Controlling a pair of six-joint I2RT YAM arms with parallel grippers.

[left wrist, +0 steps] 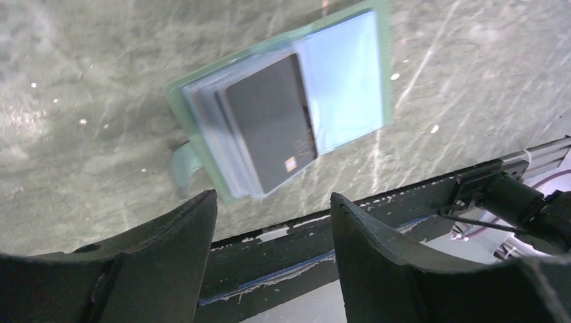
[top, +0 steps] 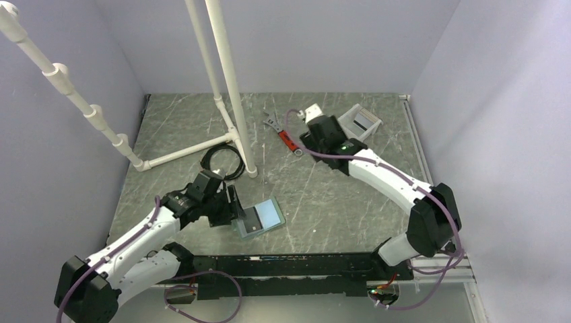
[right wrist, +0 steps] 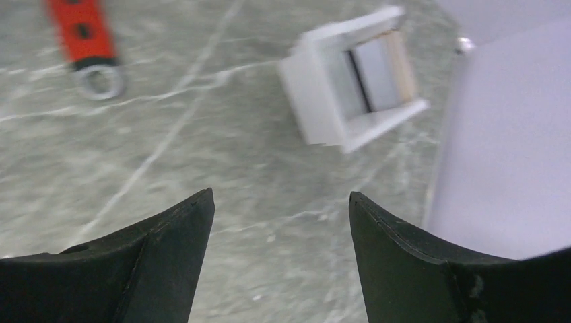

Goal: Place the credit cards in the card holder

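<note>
An opened card holder (left wrist: 350, 74) with a pale green border lies flat on the table. A dark grey card (left wrist: 269, 121) sits in its left half, in or on the clear sleeves; the right half is plain light blue. Just above the left side of the holder is my left gripper, fingers apart and empty. A white bin (right wrist: 316, 94) at the back right has several cards (right wrist: 378, 74) standing in it. My right gripper is open with nothing between its fingers, over the table short of that bin.
A red-handled wrench (top: 286, 138) lies at the back middle. A coiled black cable (top: 223, 163) and a white pipe frame (top: 188, 151) occupy the left. Between the holder and the bin the table (top: 350, 208) is bare.
</note>
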